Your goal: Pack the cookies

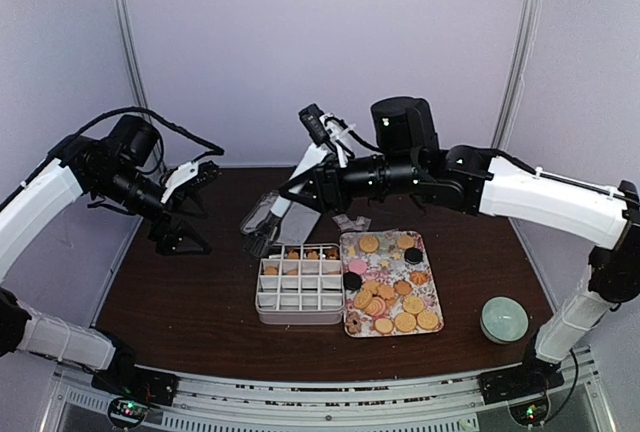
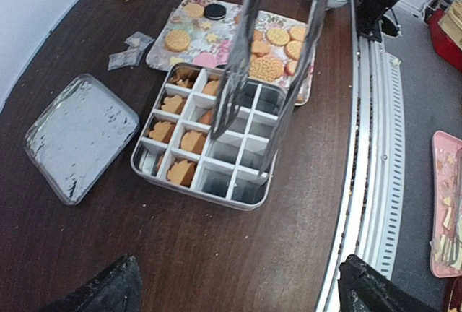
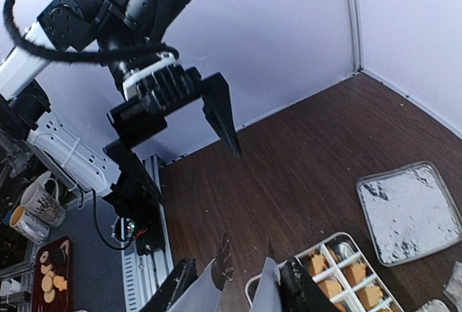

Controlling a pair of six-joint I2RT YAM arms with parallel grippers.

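Note:
A partitioned box [image 1: 300, 317] sits mid-table with cookies in its back compartments; in the left wrist view, several of its cells [image 2: 255, 158] are empty. Cookies [image 1: 404, 322] cover a patterned tray [image 1: 350, 244] to its right. From the right, my right gripper [image 1: 318, 190] holds white-handled tongs [image 1: 296, 178]. Their two tips are parted in the left wrist view and reach in front of the box, with no cookie between them. My left gripper [image 1: 197, 222] is open and empty over the table's left side. Its fingers [image 2: 108, 290] stand wide apart.
A clear lid [image 1: 300, 220] lies flat behind the box, with small packets [image 1: 352, 223] beside it. Toward the right front stands a green bowl [image 1: 504, 320]. Bare table [image 1: 190, 312] lies left of the box.

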